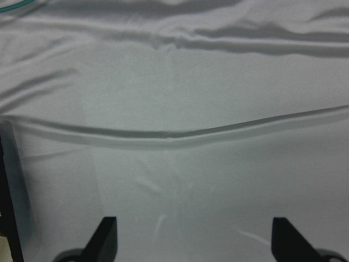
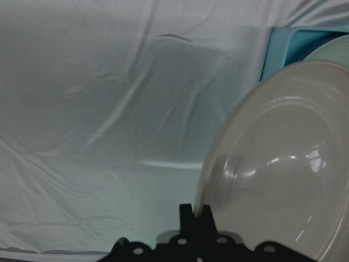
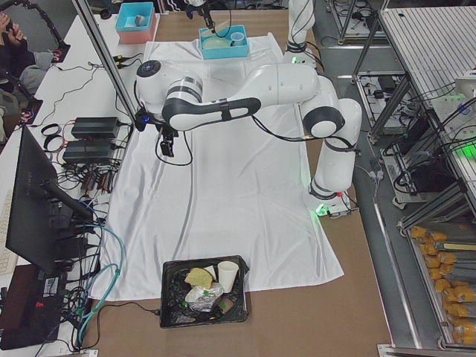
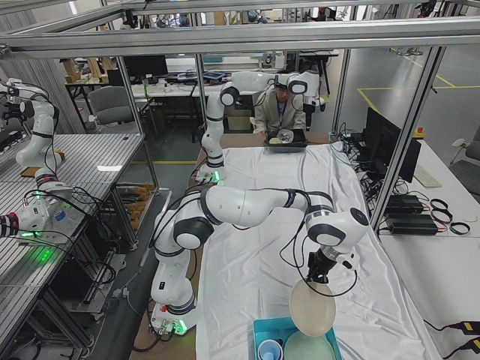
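My right gripper [image 4: 318, 274] is shut on the rim of a cream plate [image 4: 310, 307], tilted above a blue bin [image 4: 266, 327] that holds a green plate [image 4: 307, 350] and a cup [image 4: 270, 351]. In the right wrist view the cream plate [image 2: 278, 180] fills the right side, partly covering the bin [image 2: 275, 52]. My left gripper [image 3: 168, 149] hangs over the white cloth; in the left wrist view its fingers stand open [image 1: 101, 240], with only cloth below.
A black tray [image 3: 171, 294] with a cup, foil and other items lies at the cloth's near end in the left view. Monitors [image 3: 33, 201], cables and black boxes line one side. The middle cloth [image 3: 223, 201] is clear. A seated person [image 4: 277, 112] is behind the tray.
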